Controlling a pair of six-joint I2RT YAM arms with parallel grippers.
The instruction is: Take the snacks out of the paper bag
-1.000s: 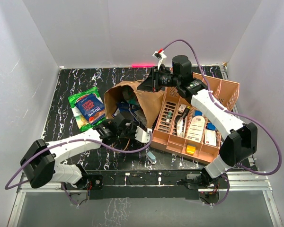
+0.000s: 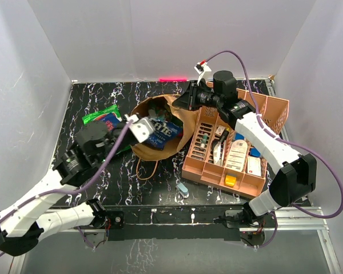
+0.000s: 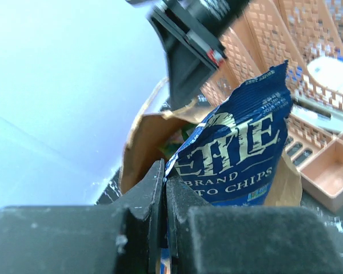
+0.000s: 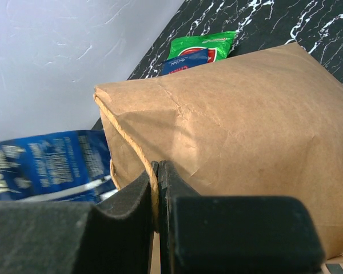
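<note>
A dark blue chip packet hangs by its edge from my left gripper, which is shut on it. From above, this packet is in front of the mouth of the brown paper bag. Gripped by its rim and twisted handle, the paper bag is held at my right gripper, shut on it. Inside the bag I see only a little green wrapping; the rest is hidden. A green packet and a blue one lie left of the bag.
A salmon-pink organiser tray full of small items stands right of the bag. A small grey-blue object lies near the front edge. My left arm covers much of the table's left side. Walls enclose the back and sides.
My left gripper closed on the dark blue packet, drew it up out of the bag and moved up and to the left. The right gripper, holding the bag, has shifted slightly right.
</note>
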